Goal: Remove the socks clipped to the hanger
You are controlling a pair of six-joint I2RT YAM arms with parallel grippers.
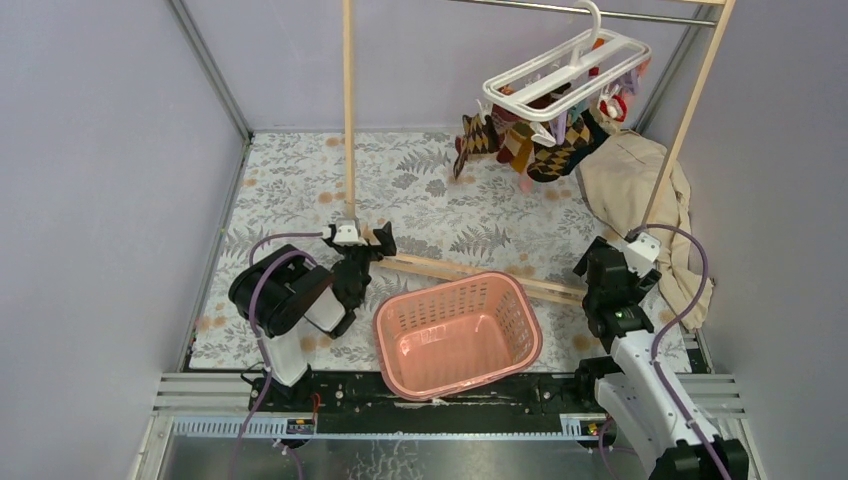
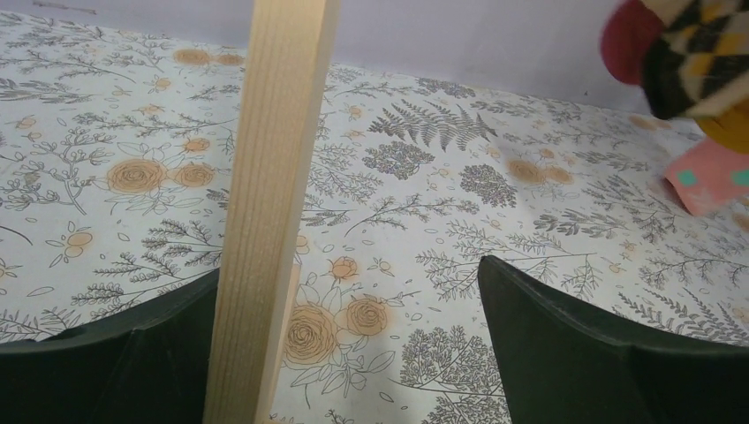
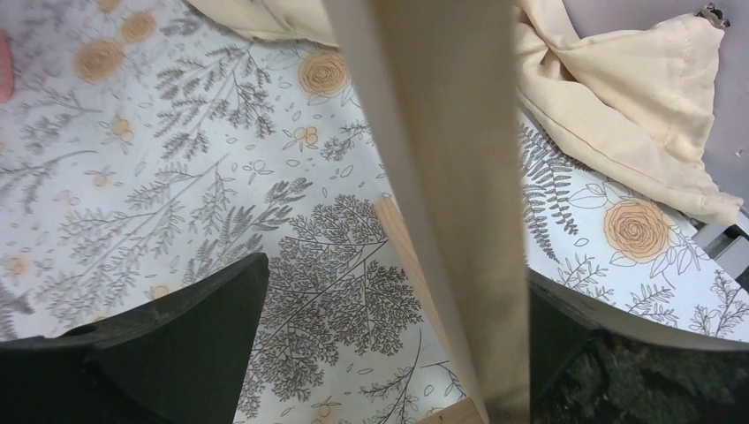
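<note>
A white plastic hanger (image 1: 570, 68) hangs tilted from the rack's bar at the upper right of the top view. Clipped beneath its frame are patterned socks (image 1: 562, 150), partly hidden by one another and by the frame. Several blurred socks show at the upper right of the left wrist view, well away from my fingers. My left gripper is open, with the rack's left post (image 2: 265, 212) against or close to its left finger. Open too, my right gripper has the right post (image 3: 459, 212) between its fingers, nearer the right one.
An empty pink basket (image 1: 460, 335) stands at the front middle, between the arms. The rack's wooden base bars (image 1: 440, 267) lie behind it. A beige cloth (image 1: 635, 180) is heaped at the right. Patterned floor at the left back is clear.
</note>
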